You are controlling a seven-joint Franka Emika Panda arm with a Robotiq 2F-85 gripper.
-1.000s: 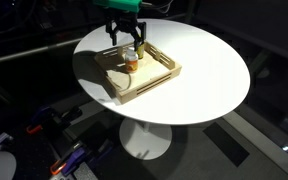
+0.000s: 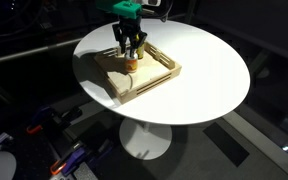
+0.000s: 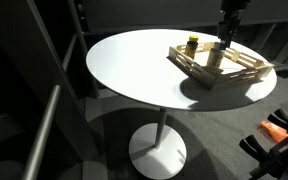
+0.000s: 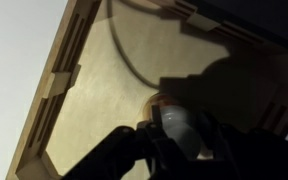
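Observation:
An orange-and-white bottle with a white cap point(image 2: 131, 64) stands upright inside the light wooden tray point(image 2: 144, 87). My gripper has come down over its top and is shut on the cap, one finger to each side. From the other side, the same bottle point(image 3: 216, 56) shows pale under the gripper point(image 3: 222, 42). A second bottle with a yellow cap point(image 3: 192, 44) stands in the tray as well, apart from the first. The wrist view shows the white cap from above between dark fingers; the lower part of the bottle is mostly hidden there.
The tray rests on a round white table point(image 2: 209, 75), with bare tabletop to its right in exterior view 1. Slatted tray walls point(image 4: 56, 85) surround the bottles. A thin dark curved line or shadow crosses the tray floor.
The gripper has come down from above the tray onto the bottle's cap and now grips it. The bottle and tray appear to stand where they were.

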